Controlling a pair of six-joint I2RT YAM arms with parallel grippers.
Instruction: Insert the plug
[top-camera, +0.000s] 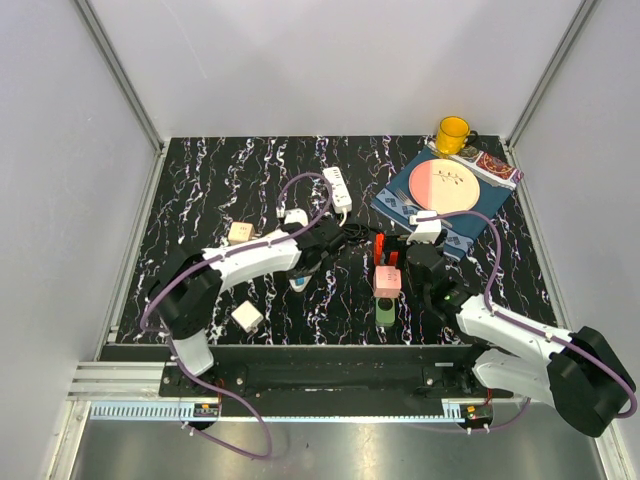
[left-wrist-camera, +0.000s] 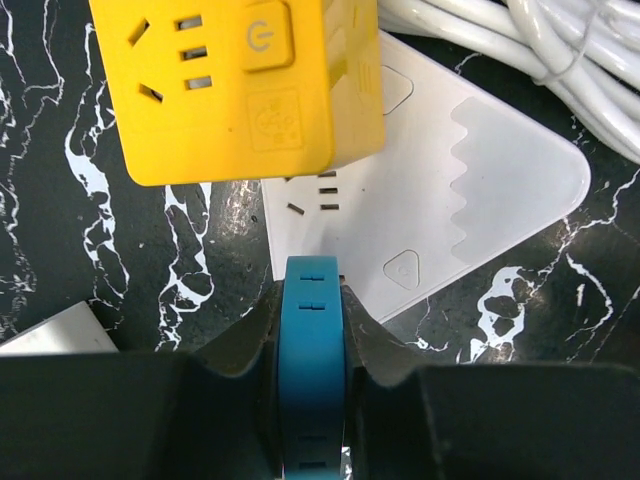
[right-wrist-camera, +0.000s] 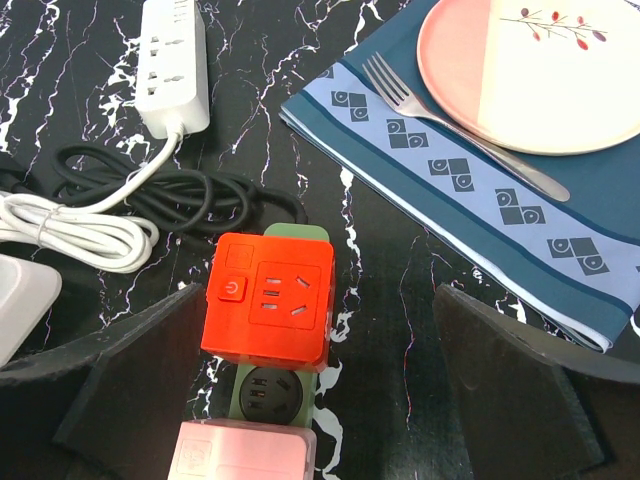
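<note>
In the left wrist view my left gripper is shut on a narrow blue block (left-wrist-camera: 312, 370). The block's top end lies over the edge of a white triangular socket board (left-wrist-camera: 480, 190); whether they touch cannot be told. Slots show on the board just ahead of the block. A yellow cube adapter (left-wrist-camera: 230, 90) sits on the board, hiding part of it. My right gripper is open, its fingers wide apart. Between and beyond them, an orange-red cube adapter (right-wrist-camera: 270, 300) sits on a green socket strip (right-wrist-camera: 296, 232), nothing gripped.
A pink cube adapter (right-wrist-camera: 245, 450) sits nearer on the strip. White cable coils (left-wrist-camera: 540, 50) lie by the board, and a white power strip (top-camera: 338, 190) lies at the back. A plate (top-camera: 444, 187) and fork rest on a blue mat. Cream (top-camera: 240, 233) and white (top-camera: 247, 317) blocks lie leftward.
</note>
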